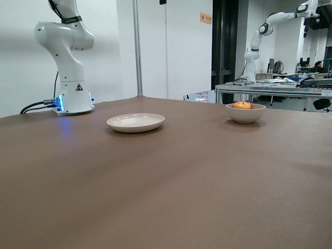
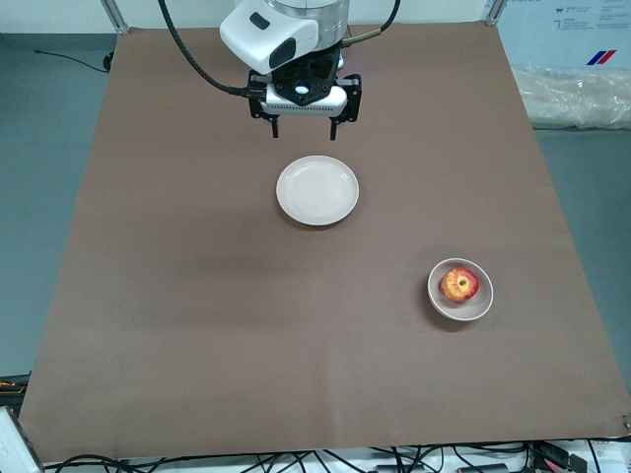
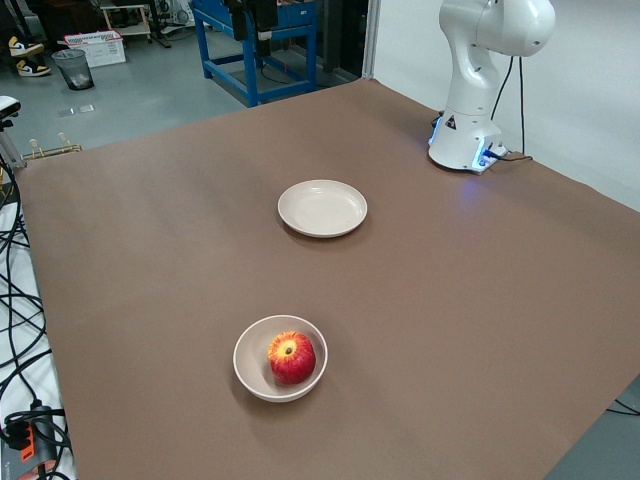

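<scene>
A red-yellow apple (image 2: 459, 285) sits in a small pale bowl (image 2: 473, 305) on the right of the left-camera view; the same apple (image 3: 291, 356) in its bowl (image 3: 258, 375) is nearest in the right-camera view. An empty white plate (image 2: 316, 190) lies farther back, near the middle of the brown table. My gripper (image 2: 305, 130) hangs at the back in the left-camera view, behind the plate, its two black fingers apart and open with nothing visible between them.
The brown table (image 2: 246, 325) is otherwise bare, with wide free room around plate and bowl. Cables run along one edge outside it. A white wall (image 3: 590, 90) stands behind the arm's base (image 1: 73, 98).
</scene>
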